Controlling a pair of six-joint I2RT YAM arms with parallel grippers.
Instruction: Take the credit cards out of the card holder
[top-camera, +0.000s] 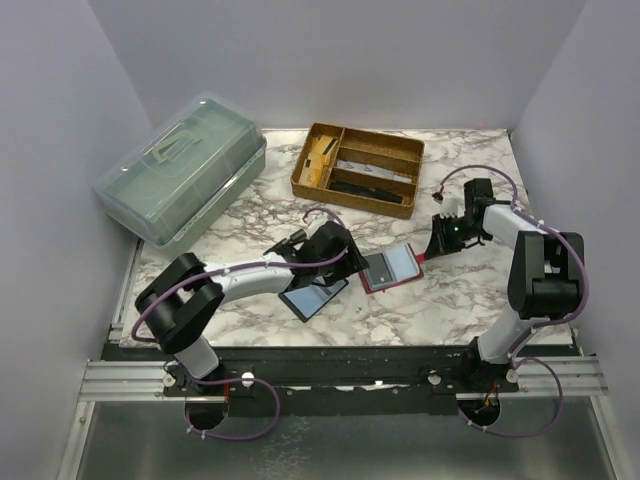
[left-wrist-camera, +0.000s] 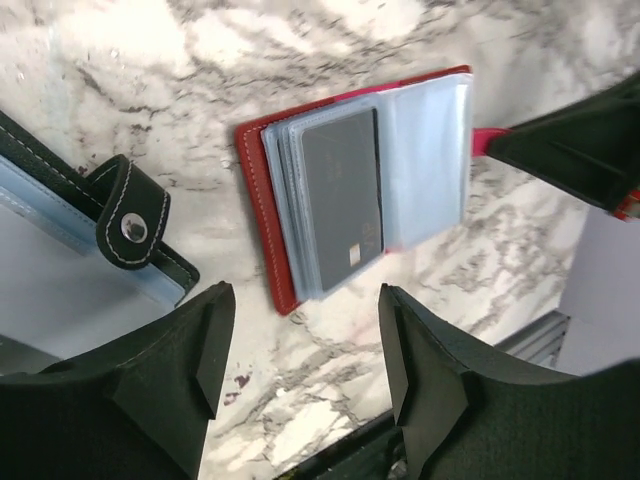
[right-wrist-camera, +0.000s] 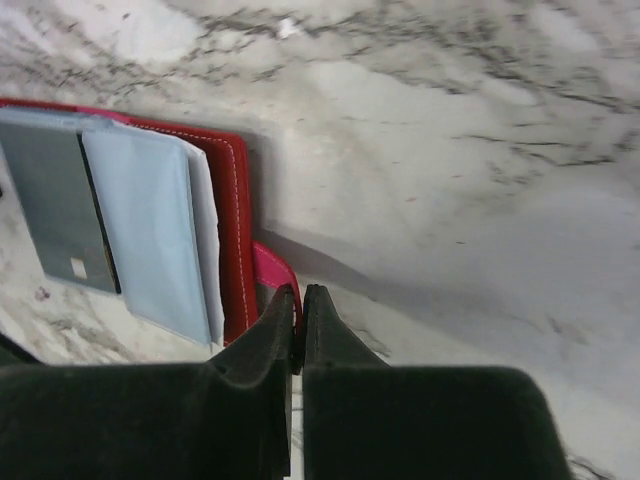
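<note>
The red card holder (left-wrist-camera: 262, 215) lies open on the marble table, holding a stack of dark and pale cards (left-wrist-camera: 335, 195) and clear sleeves (right-wrist-camera: 140, 220). Above its left side, my left gripper hangs part open with nothing between its fingers. At the holder's right edge, my right gripper is shut on the thin pink tab (right-wrist-camera: 270, 264) that sticks out from it. A second, dark holder (left-wrist-camera: 132, 226) with pale sleeves and a snap strap lies left of the red one, partly under the left arm in the top view.
A divided wooden tray (top-camera: 398, 200) with items stands at the back. A large clear-lidded box (top-camera: 180, 165) is at the back left. Bare marble lies right of and in front of the red holder.
</note>
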